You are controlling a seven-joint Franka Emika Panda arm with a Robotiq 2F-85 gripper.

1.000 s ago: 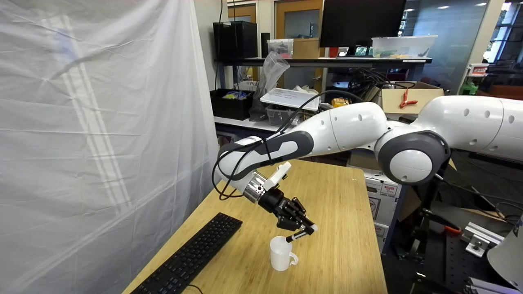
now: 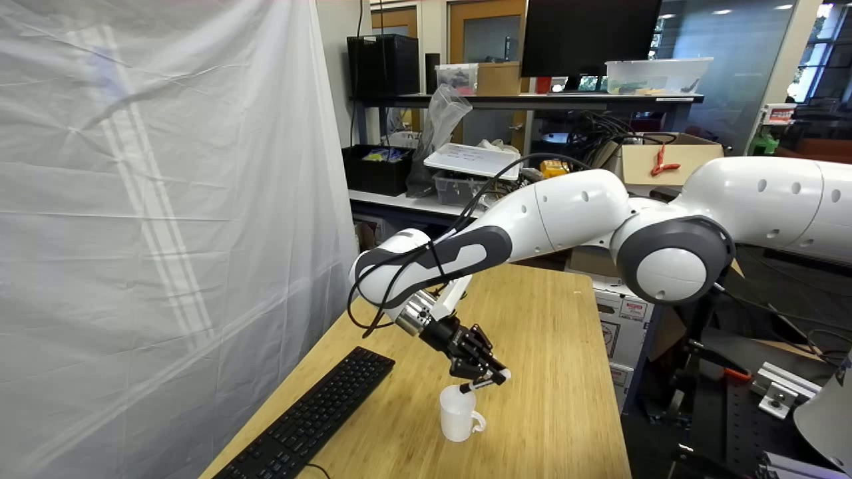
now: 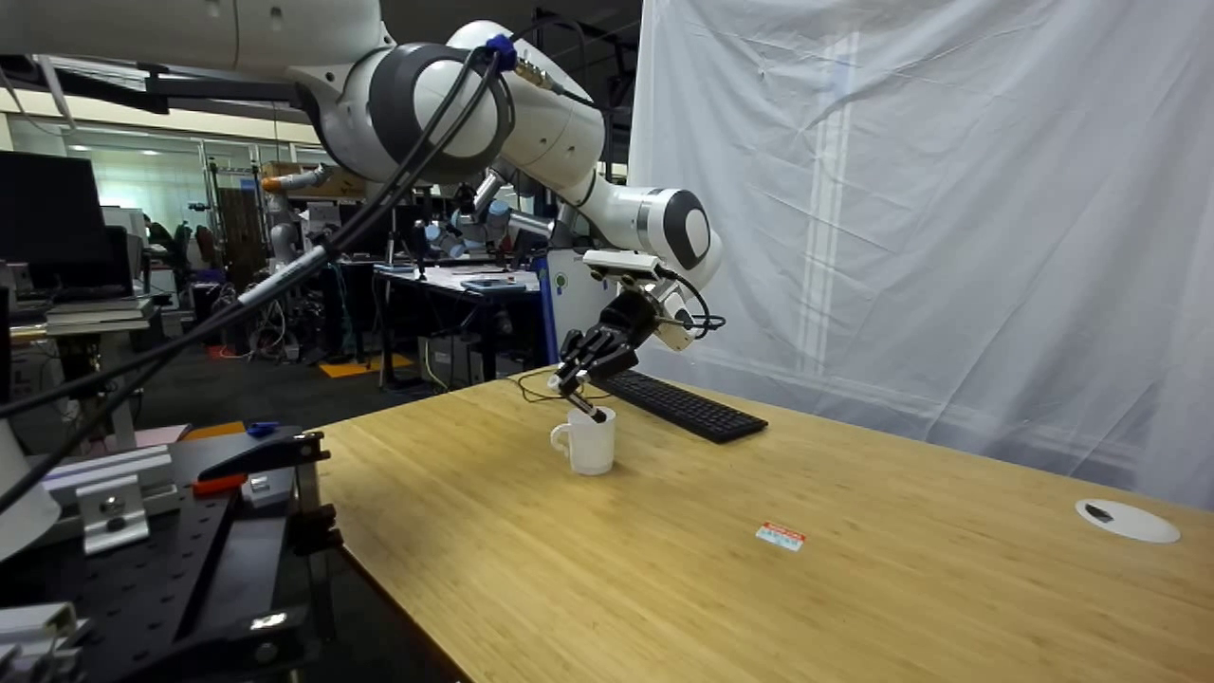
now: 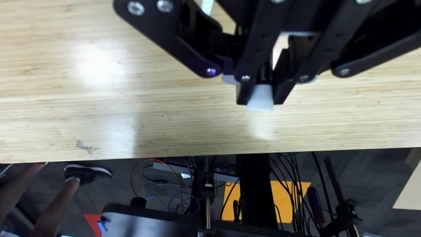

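Observation:
A white mug (image 2: 456, 418) stands upright on the wooden table, its handle toward the right in exterior view 1. Just above and beside its rim, my gripper (image 2: 500, 376) is shut on a marker (image 2: 480, 384) with a white body and black cap. The marker slants, and its black end (image 3: 597, 415) overlaps the mug's mouth in exterior view 2; whether it touches the mug I cannot tell. In the wrist view, the marker's pale end (image 4: 260, 98) sticks out between the fingertips of the gripper.
A black keyboard (image 2: 311, 416) lies near the curtain side. A small red-and-white label (image 3: 781, 536) and a white disc (image 3: 1127, 520) are on the table (image 3: 637, 569). Most of the tabletop is clear.
The gripper and marker have moved slightly left in exterior view 1, bringing the marker's black end over the mug's rim. The mug has not moved.

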